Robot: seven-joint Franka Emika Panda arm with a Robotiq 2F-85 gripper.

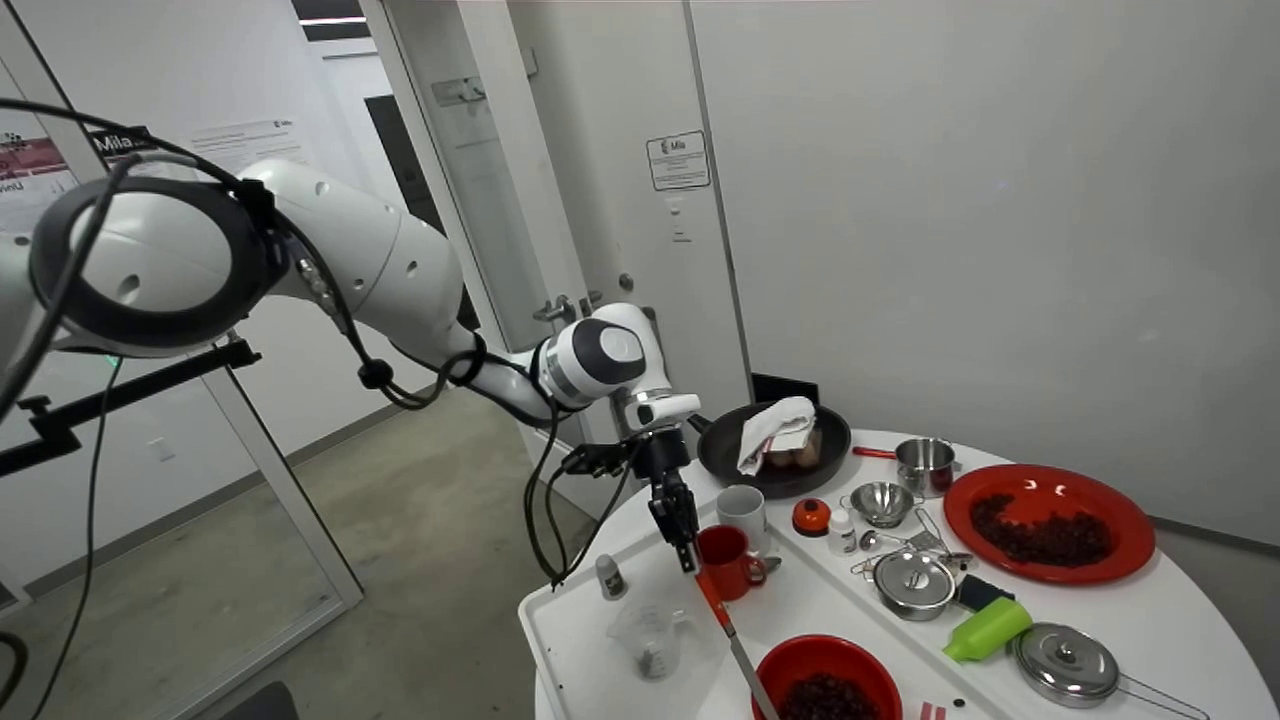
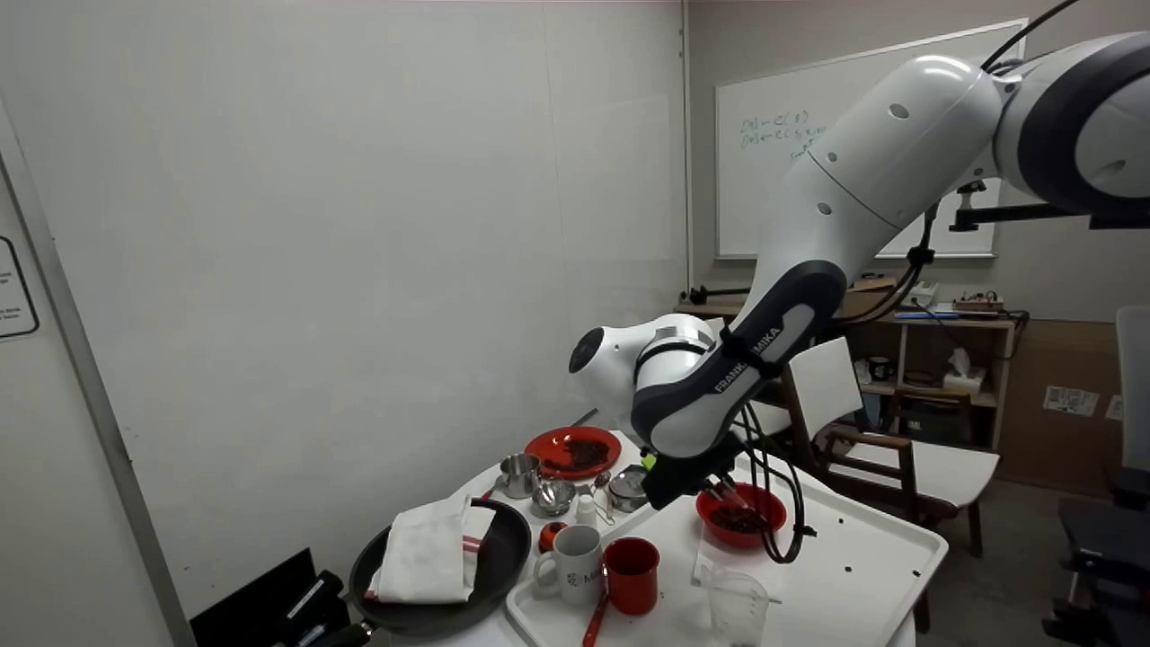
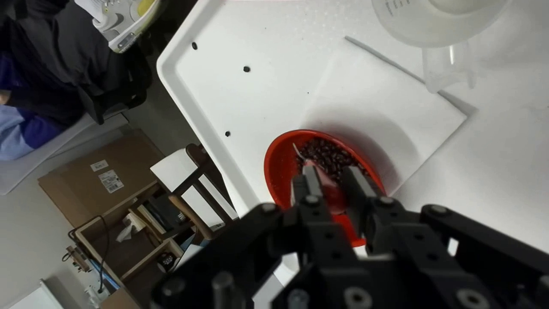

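Observation:
A red-handled utensil with a metal shaft slants down from my gripper, which is shut on its handle. In the wrist view the gripper has the red handle between its fingers. The utensil's lower end reaches into the red bowl, over dark beans; its exact contact with them cannot be made out. The bowl rests on the white tray, partly covered by my fingers in the wrist view.
On the tray stand a red mug, a white mug and a clear measuring jug. A red plate of beans, small pots and a black pan sit beyond. Stray beans dot the tray's open side.

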